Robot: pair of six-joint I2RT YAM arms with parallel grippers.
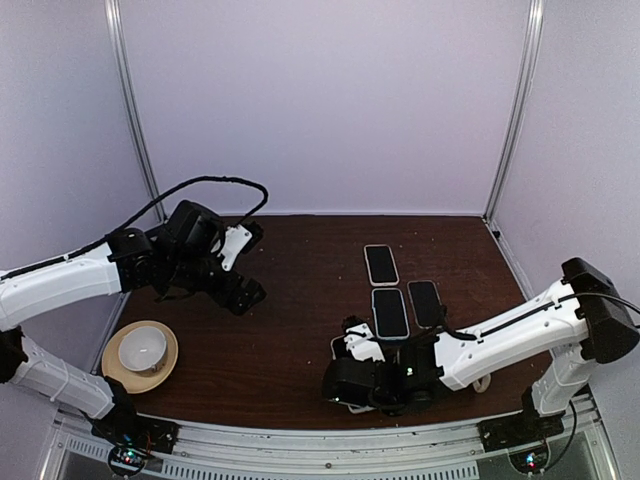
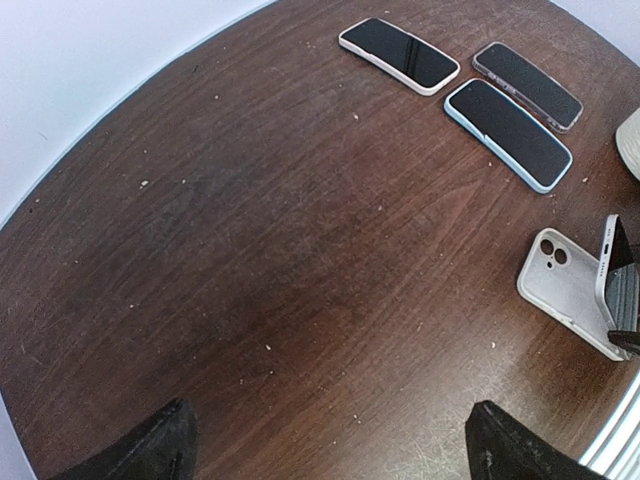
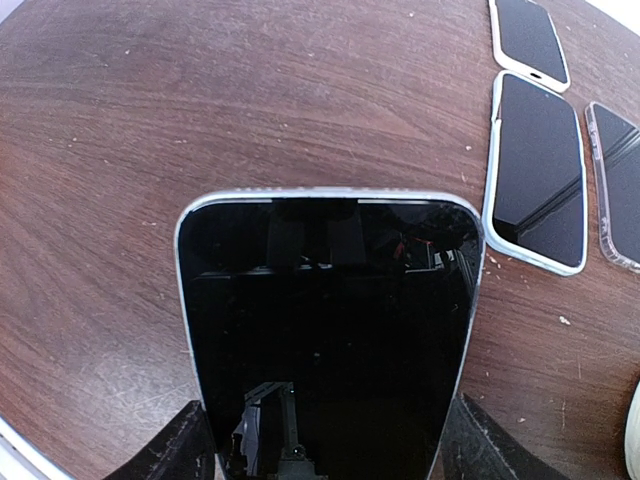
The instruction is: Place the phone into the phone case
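Observation:
An empty phone case (image 2: 550,285) with two camera holes lies near the front edge, mostly hidden by the right arm in the top view. A black-screened phone with silver rim is held by my right gripper, shut on it; in the left wrist view this phone (image 2: 620,280) stands tilted over the right end of the case. My left gripper (image 1: 245,295) is open above the left half of the table, its two fingertips at the bottom of its wrist view with nothing between them.
Three phones lie at the back right: white-edged (image 1: 381,265), blue-edged (image 1: 389,313), clear-edged (image 1: 424,302). A bowl (image 1: 142,349) on a plate (image 1: 130,379) sits front left. A mug (image 2: 628,145) is at the right. The middle-left table is clear.

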